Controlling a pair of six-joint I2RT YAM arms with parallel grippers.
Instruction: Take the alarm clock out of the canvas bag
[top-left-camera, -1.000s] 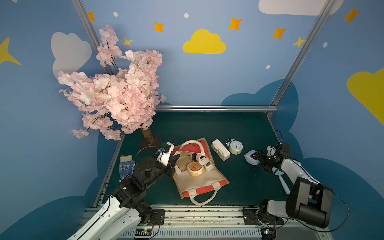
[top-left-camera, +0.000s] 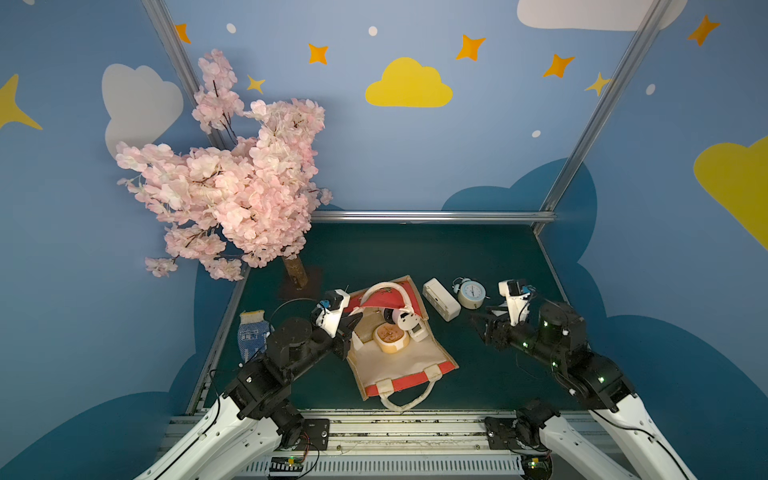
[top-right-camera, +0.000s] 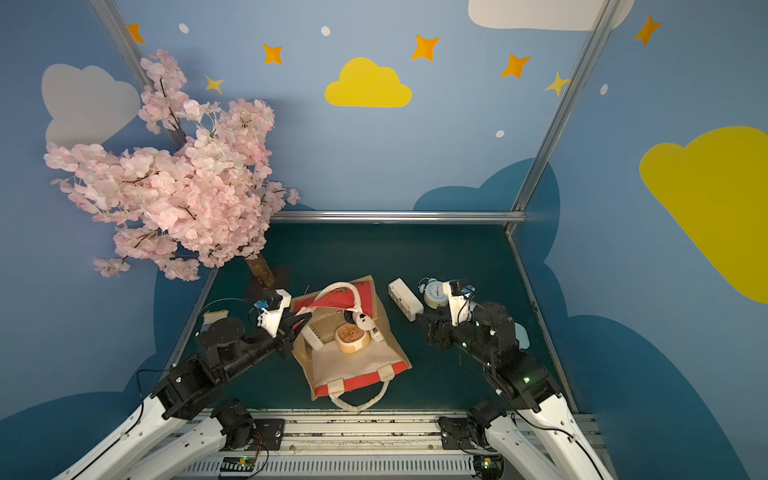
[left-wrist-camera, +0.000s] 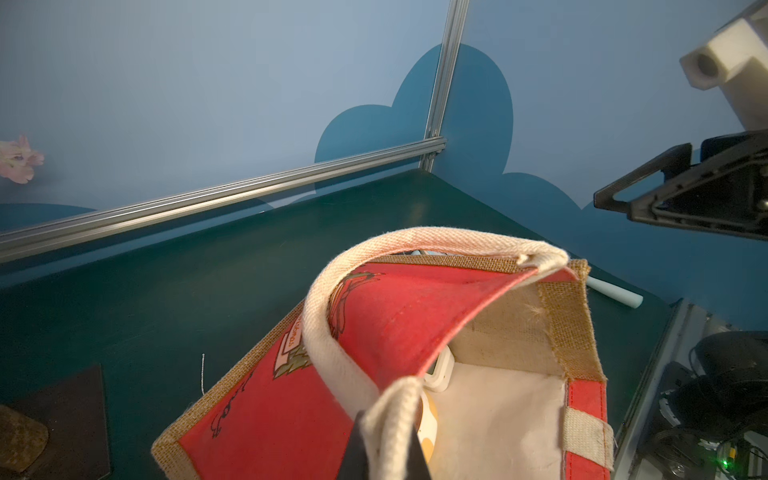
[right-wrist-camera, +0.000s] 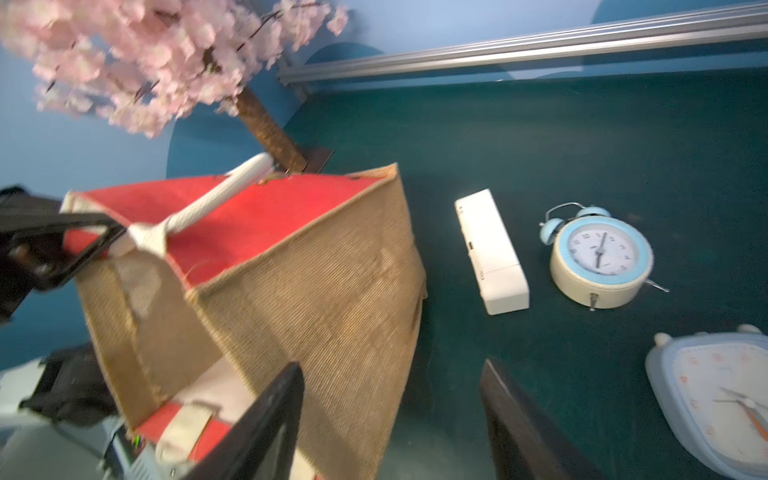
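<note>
The canvas bag (top-left-camera: 404, 364), beige with red panels, lies with its mouth held open. My left gripper is shut on its pale rope handle (left-wrist-camera: 352, 376) at the upper edge. Inside the bag, a round yellow-rimmed item (top-left-camera: 391, 337) and small white items (top-left-camera: 414, 326) show; what each one is cannot be made out. A round blue-rimmed alarm clock (right-wrist-camera: 601, 260) stands on the table right of the bag, and a squarish pale-blue clock (right-wrist-camera: 720, 392) lies nearer. Open and empty, my right gripper hangs above the table beside the bag's right side.
A white oblong box (right-wrist-camera: 492, 252) sits between the bag and the round clock. The blossom tree (top-left-camera: 296, 272) stands at the back left, with a blue packet (top-left-camera: 253, 334) near the left edge. The back of the table is otherwise clear.
My right arm has swung left and up from over the squarish clock toward the bag. The left arm, the bag and its contents look unmoved.
</note>
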